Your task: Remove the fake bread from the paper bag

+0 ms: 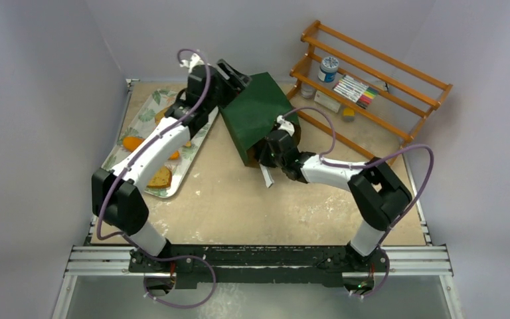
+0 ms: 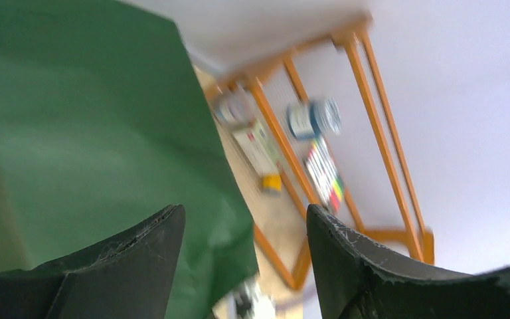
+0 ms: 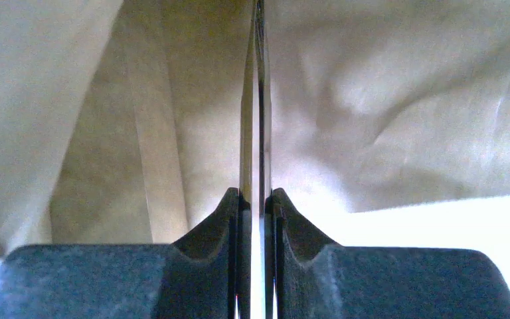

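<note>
The green paper bag (image 1: pixel 255 106) (image 2: pixel 106 133) lies on its side in the middle, its opening toward the front. Above and left of it my left gripper (image 1: pixel 232 73) is open, nothing between its fingertips. My right gripper (image 1: pixel 265 156) is at the bag's mouth, its fingertips close together on a thin upright edge, with creased paper interior (image 3: pixel 405 119) around it; whether it grips is unclear. Pieces of fake bread (image 1: pixel 161 178) lie on the patterned tray at left. No bread shows inside the bag.
A wooden rack (image 1: pixel 372 60) with a jar (image 1: pixel 329 66), markers (image 1: pixel 355 90) and boxes stands at back right. The tray (image 1: pixel 186 166) fills the left side. The front middle of the table is clear.
</note>
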